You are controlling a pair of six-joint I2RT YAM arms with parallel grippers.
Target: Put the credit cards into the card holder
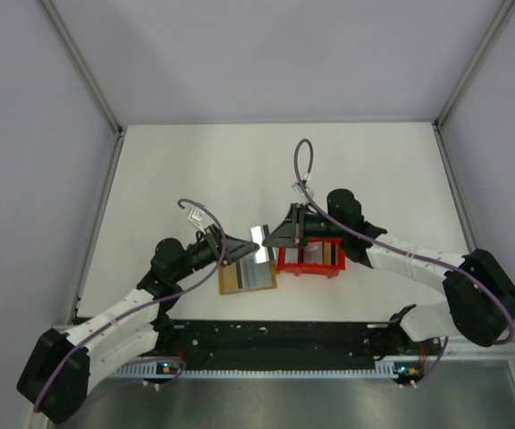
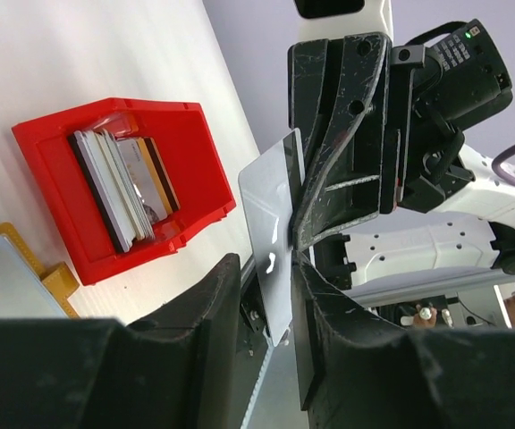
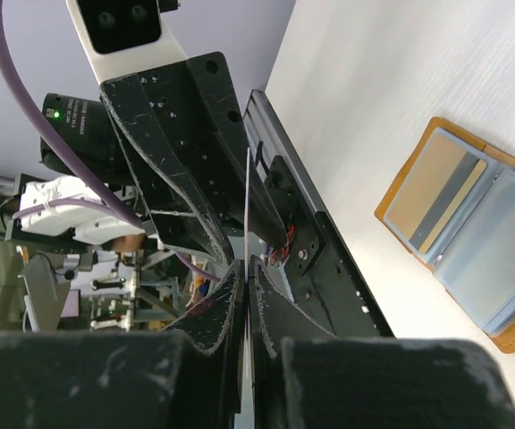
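Observation:
A white card (image 2: pixel 266 228) stands on edge above the table, with my right gripper shut on one end. In the right wrist view the card (image 3: pixel 248 192) shows only as a thin upright line. My left gripper is part open, its two fingers on either side of the card's other end; a gap shows beside the card. Below lies the open tan card holder (image 1: pixel 248 277) with clear pockets. A tan card with a dark stripe (image 3: pixel 438 189) sits in one pocket. Several more cards (image 2: pixel 119 188) stand in the red box (image 2: pixel 56 197).
In the top view the red box (image 1: pixel 295 268) is just right of the holder, partly under my right arm. The white table (image 1: pixel 213 170) is clear behind both arms. A dark strip (image 1: pixel 275 344) runs along the front edge.

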